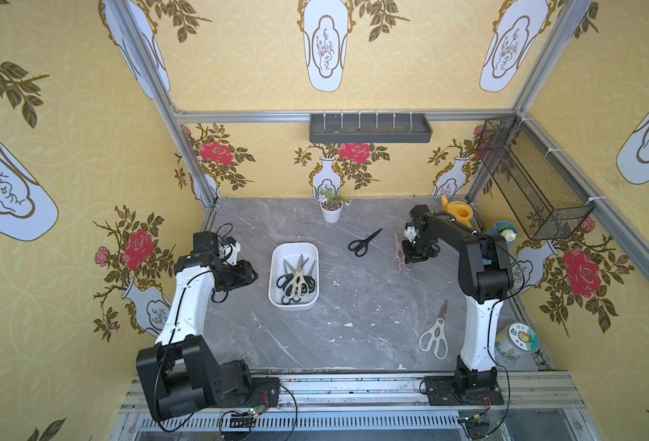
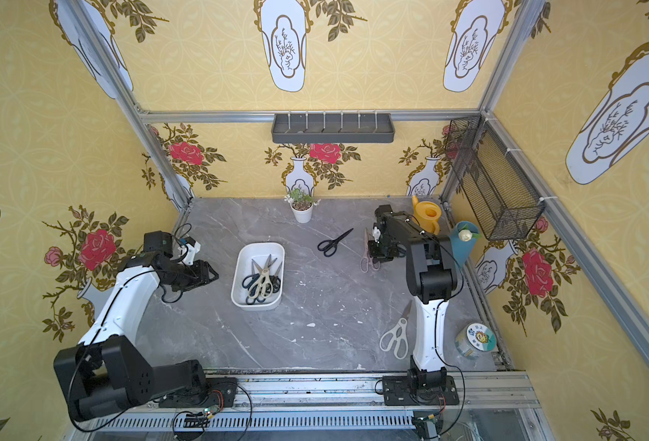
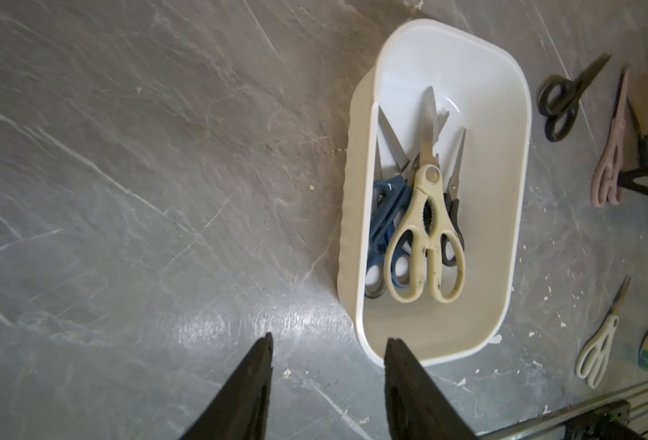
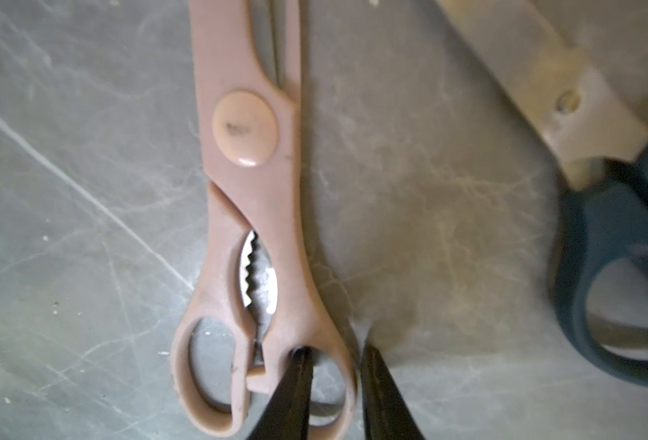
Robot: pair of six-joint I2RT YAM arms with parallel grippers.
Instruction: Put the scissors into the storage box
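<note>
Pink scissors (image 4: pixel 254 168) lie flat on the table beneath my right gripper. One finger (image 4: pixel 294 388) reaches into their right handle loop, the other (image 4: pixel 382 388) stands just outside it, and the fingers are part open around that loop's side. Dark teal scissors (image 4: pixel 617 242) rest to the right. The white storage box (image 3: pixel 518 242) holds several scissors, cream ones (image 3: pixel 430 220) on top. My left gripper is open and empty over bare table left of the box. Black scissors (image 1: pixel 364 242) and white-handled scissors (image 1: pixel 434 336) lie on the table.
At the back stands a potted plant (image 1: pixel 331 205). A yellow watering can (image 1: pixel 457 211) stands behind the right arm, and a round tin (image 1: pixel 517 339) sits near the front right corner. A wire basket (image 1: pixel 537 176) hangs on the right wall. The table's middle is clear.
</note>
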